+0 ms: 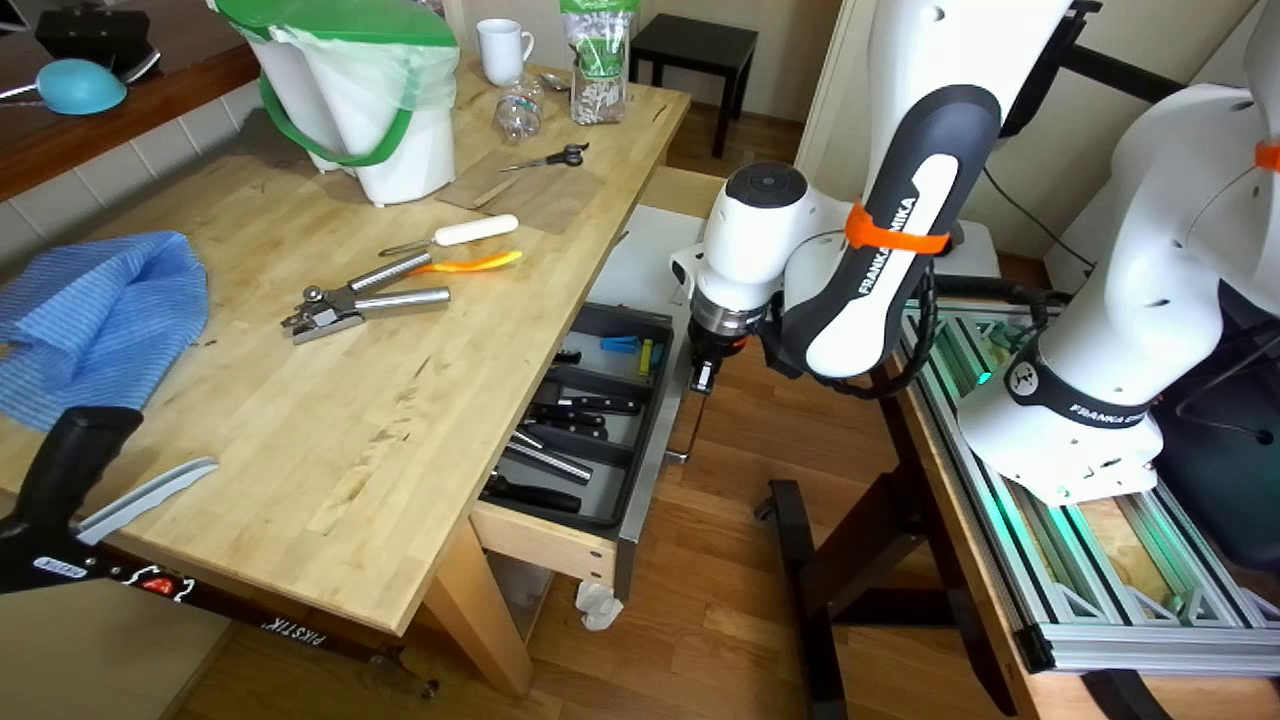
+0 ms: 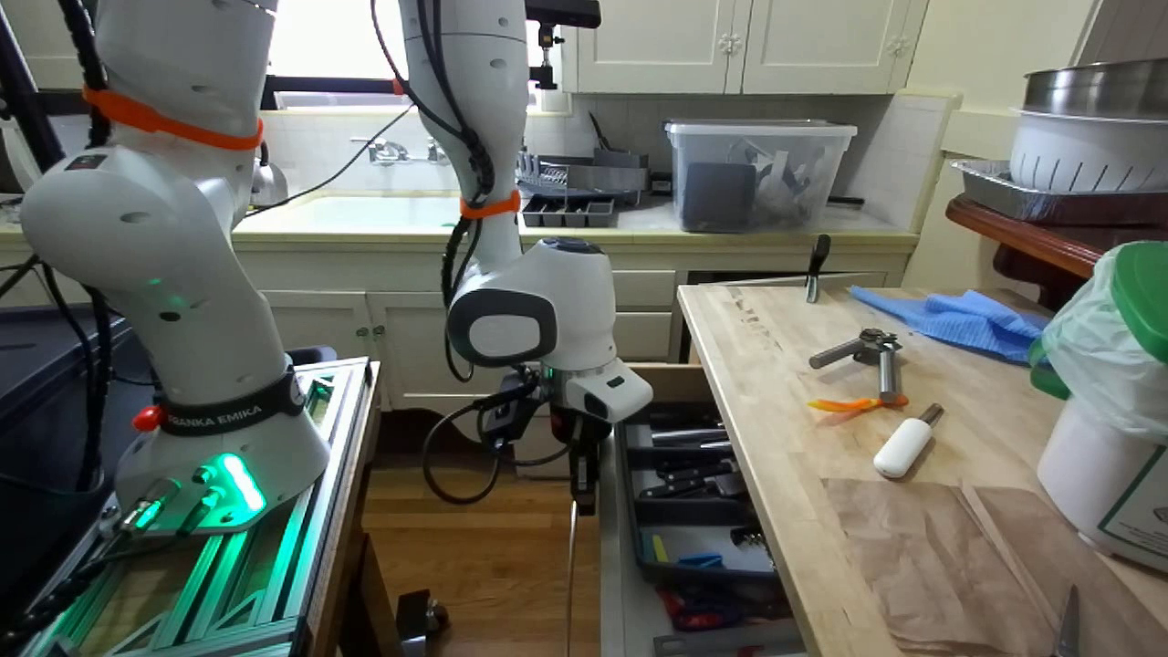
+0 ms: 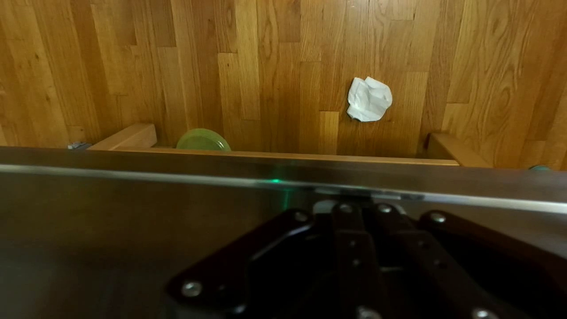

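A drawer stands pulled out from under the wooden table, its metal front (image 1: 642,504) facing my arm. A thin bar handle (image 1: 686,434) runs along that front. My gripper (image 1: 702,382) points down beside the front, over the handle's line; in exterior view 2 the handle bar (image 2: 571,580) shows just below the gripper (image 2: 583,505). From the wrist, the dark fingers of the gripper look shut together, close against the drawer front (image 3: 133,223). No object shows between them, and whether they touch the handle cannot be told.
Inside the drawer, a dark tray (image 1: 612,462) holds knives and other utensils. On the tabletop (image 1: 360,408) lie a can opener (image 1: 360,302), a white-handled peeler (image 1: 474,230), scissors (image 1: 558,157) and a blue cloth (image 1: 108,312). Crumpled white paper (image 3: 369,99) lies on the floor.
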